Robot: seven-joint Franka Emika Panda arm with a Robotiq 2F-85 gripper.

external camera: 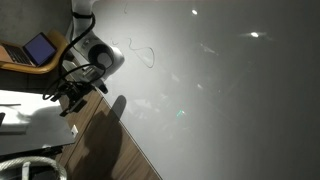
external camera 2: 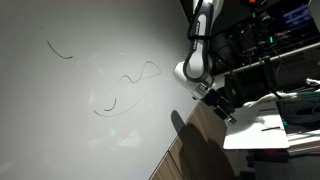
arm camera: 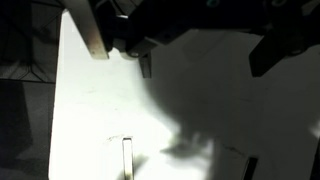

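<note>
In the wrist view my gripper is open, its dark fingers wide apart at the top of the frame with nothing visible between them. It is over a white tabletop (arm camera: 85,110), on which its shadow falls. Lower in that view lie a thin pale stick-like object (arm camera: 127,158) and a thin dark one (arm camera: 250,168), both apart from the fingers; what they are I cannot tell. Exterior view 1 has the gripper (external camera: 68,104) small and dark beside the white table (external camera: 40,140). From the other side, exterior view 2 shows the gripper (external camera 2: 229,114) near the table (external camera 2: 255,130).
A large whiteboard (external camera: 220,100) with thin dark scribbles (external camera 2: 140,75) stands beside the arm. A laptop (external camera: 40,48) rests on an orange-brown chair (external camera: 48,66). Wooden flooring or panelling (external camera: 115,150) runs between table and board. Much of the tabletop is bare.
</note>
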